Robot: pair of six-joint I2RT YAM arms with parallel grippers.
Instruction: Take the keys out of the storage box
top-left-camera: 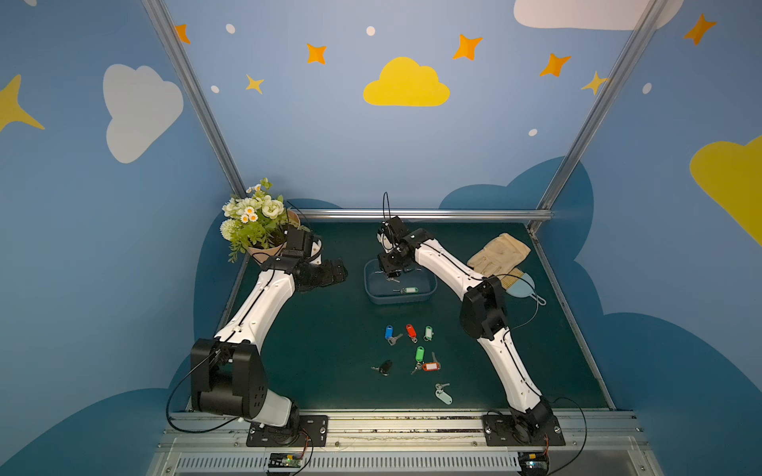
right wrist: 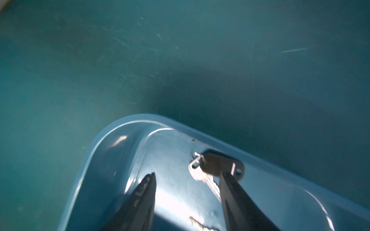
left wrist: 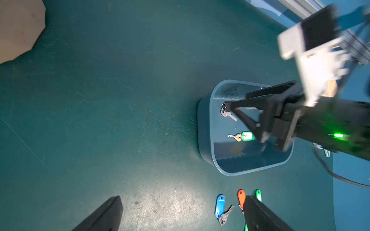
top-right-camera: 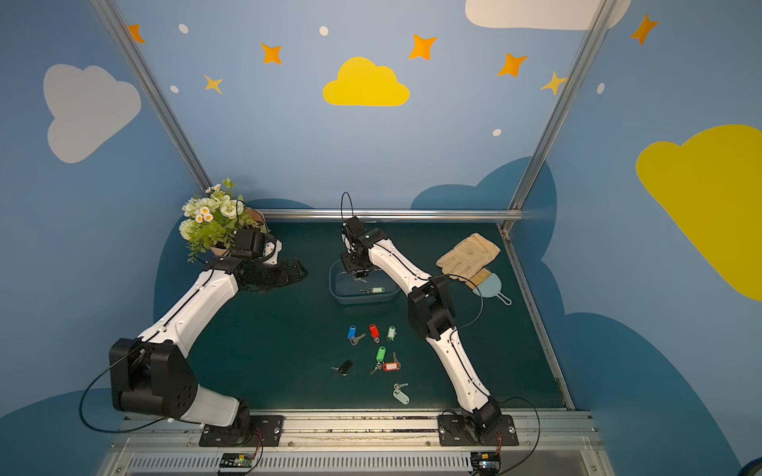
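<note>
The blue storage box (top-left-camera: 401, 300) stands near the back middle of the table. Inside, a key with a black tag (right wrist: 221, 163) lies by the far wall, and a key with a green tag (left wrist: 247, 135) rests closer to the front. My right gripper is open over the box, its fingers spread around the floor area beside the black-tagged key, one fingertip overlapping that key in view. Left of the box, apart from it, my left gripper (top-left-camera: 344, 271) hangs open and empty; between its fingers bare table and a blue-tagged key show.
Several keys lie in front of the box, among them ones with blue (top-left-camera: 389, 331), red (top-left-camera: 410, 329) and black (top-left-camera: 385, 367) tags. A flower pot (top-left-camera: 262, 218) stands back left. Gloves (top-left-camera: 498, 255) and a light-blue brush (top-left-camera: 520, 285) lie at right.
</note>
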